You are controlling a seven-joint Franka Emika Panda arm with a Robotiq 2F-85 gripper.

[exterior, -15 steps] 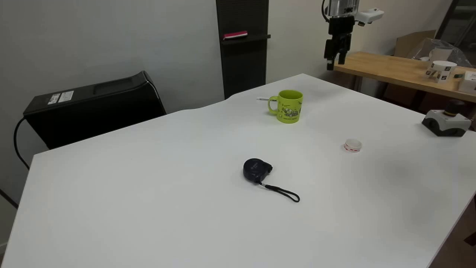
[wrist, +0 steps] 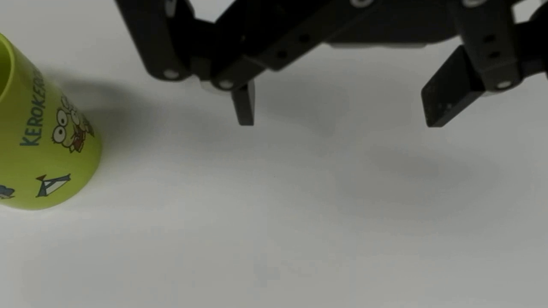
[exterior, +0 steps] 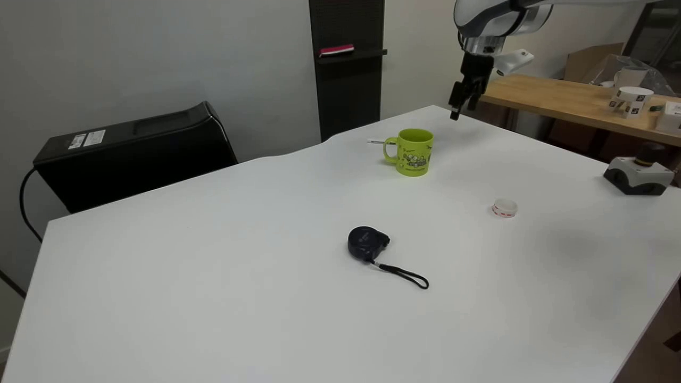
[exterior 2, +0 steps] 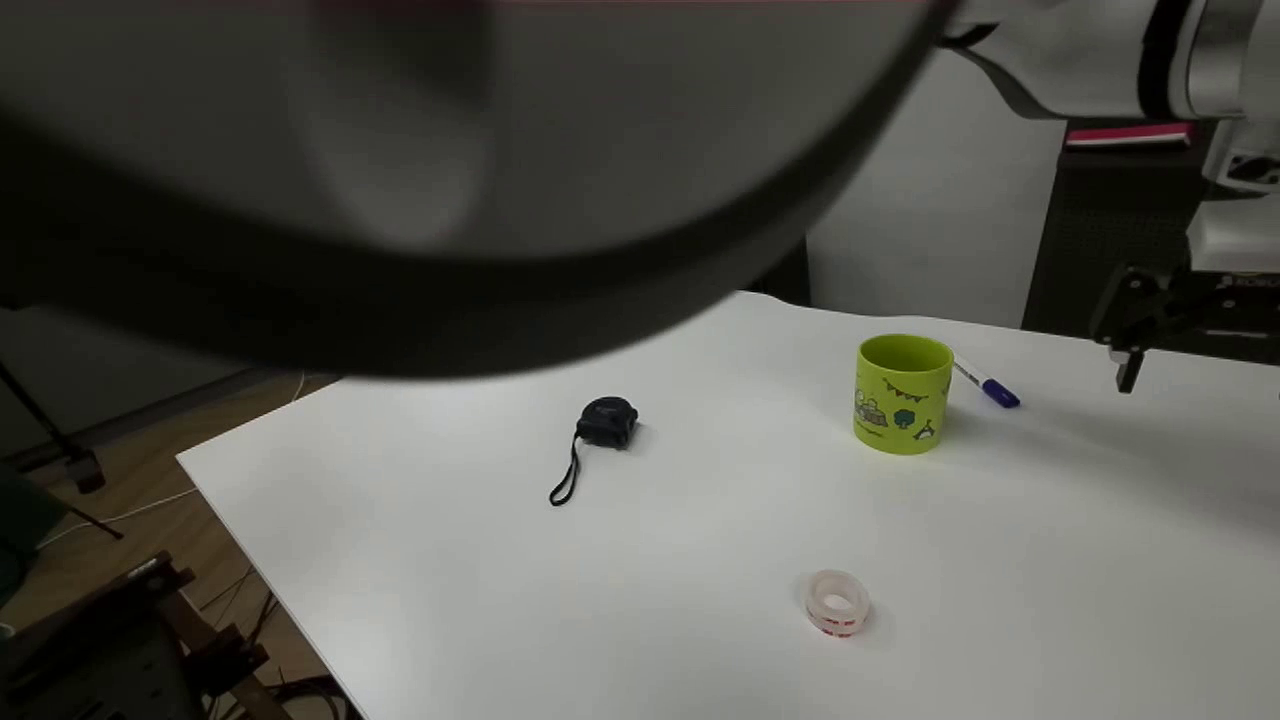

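Over the far right end of the white table, my gripper (exterior: pixel 463 109) is raised above the surface, apart from every object. Its two dark fingers are spread wide in the wrist view, and only bare table shows between the fingertips. A green mug (exterior: pixel 413 153) with cartoon prints stands upright to one side, cut off at the left edge of the wrist view. Behind it lies a marker (exterior 2: pixel 998 392) with a blue cap, partly hidden by the mug. A black tape measure (exterior: pixel 367 243) with a wrist strap and a clear tape roll (exterior 2: pixel 836 602) rest nearer the middle.
A grey box with a black knob (exterior: pixel 640 172) sits at the table's right edge. Behind the table are a black bin-like case (exterior: pixel 134 150) and a dark shelf (exterior: pixel 348 89). The front left of the table is clear.
My gripper has come down and a little to the left, tilting as it moved, with more of the arm now showing. The mug, tape measure and tape roll have stayed put.
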